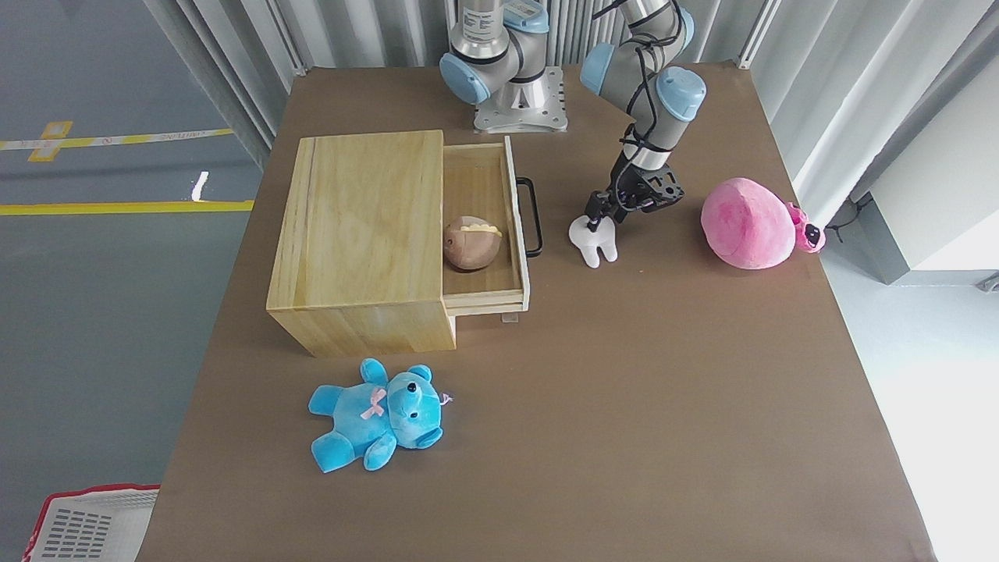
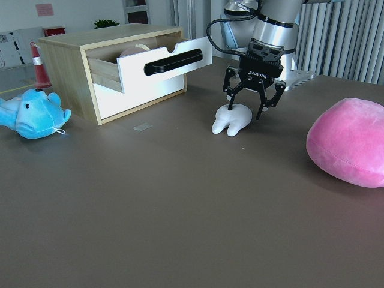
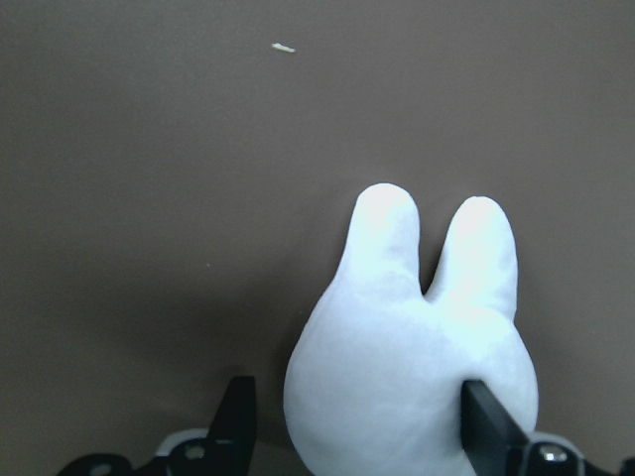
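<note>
A white tooth-shaped plush (image 1: pixel 591 242) lies on the brown table, right of the wooden drawer box (image 1: pixel 360 225). My gripper is down at the plush with its fingers apart; in the wrist view one finger is over the plush's right part, the other at its left side. The left view (image 2: pixel 243 105) shows the fingertips at the plush's top and flank. The drawer (image 1: pixel 487 300) stands pulled out, holding a brown round object with a cream band (image 1: pixel 468 247).
A blue teddy bear (image 1: pixel 360 421) lies in front of the box. A pink plush (image 1: pixel 744 225) lies to my right near the table edge. My own arm (image 1: pixel 520 117) stands at the back. The front right of the table is clear.
</note>
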